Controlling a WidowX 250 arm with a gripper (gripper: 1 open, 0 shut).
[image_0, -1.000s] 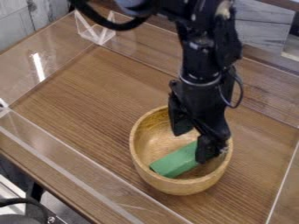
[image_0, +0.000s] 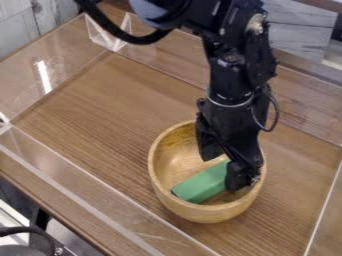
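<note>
A black robot arm comes down from the top of the camera view, its gripper (image_0: 225, 160) open inside a tan oval bowl (image_0: 170, 167). A green object (image_0: 198, 185) lies on the bowl's floor, between and just below the fingers, partly hidden by the right finger. Whether the fingers touch it is hard to tell.
The wooden tabletop (image_0: 80, 110) is clear to the left and behind the bowl. A clear plastic strip runs along the left edge. A black cable lies at the bottom left corner.
The gripper has shifted slightly and come down a little toward the green object in the bowl. The bowl and the green object look the same.
</note>
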